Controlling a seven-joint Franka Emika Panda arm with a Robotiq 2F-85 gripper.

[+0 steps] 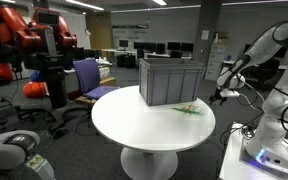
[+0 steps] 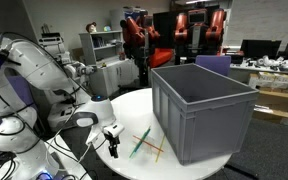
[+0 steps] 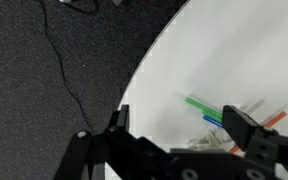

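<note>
My gripper stands open above the edge of the round white table, its two dark fingers wide apart in the wrist view. Between and beyond them, on the tabletop, lie a few thin sticks: a green stick, a blue stick and an orange stick. Part of this group is hidden behind the gripper body. In exterior view 2 the green stick and an orange stick lie near the grey bin, and the gripper hangs to their left, apart from them.
The tall, open-topped grey bin stands on the far part of the table beside the sticks. Much of the tabletop is bare. A thin cable lies across the dark floor in the wrist view. A purple chair stands beyond the table.
</note>
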